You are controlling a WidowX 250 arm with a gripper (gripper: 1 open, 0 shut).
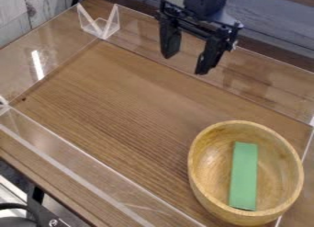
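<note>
My dark gripper (190,49) hangs over the back middle of the wooden table, open, with its two fingers apart. At the lower right stands a tan bowl (207,164) with a green rectangular block (243,175) lying inside it. The gripper is well apart from both, above and left of the bowl.
The wooden surface (110,107) is bare across the middle and left. A clear plastic piece (101,21) stands at the back left. The table's edge runs along the lower left, with dark cables beyond it.
</note>
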